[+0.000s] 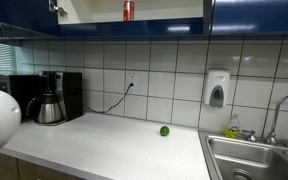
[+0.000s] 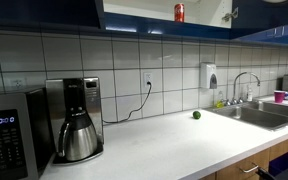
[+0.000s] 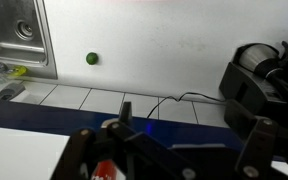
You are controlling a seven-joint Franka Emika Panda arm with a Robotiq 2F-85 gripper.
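A red can (image 1: 128, 10) stands on the shelf of the open blue upper cabinet; it also shows near the top of exterior view 2 and low in the wrist view. On the white counter lies a small round green object (image 1: 164, 130), well left of the sink's edge. My gripper is open in the wrist view. Its black fingers are spread wide, with nothing held between them. The red can (image 3: 104, 170) appears beyond the gripper, partly covered by its dark body. The gap between gripper and can is hard to judge.
A steel coffee maker (image 2: 76, 120) and a microwave (image 2: 17, 135) occupy one end of the counter. At the other end are the sink (image 1: 254, 160), faucet and soap bottle (image 1: 233, 127). The blue cabinet's edge (image 1: 154, 28) overhangs the counter. Mid-counter is mostly free.
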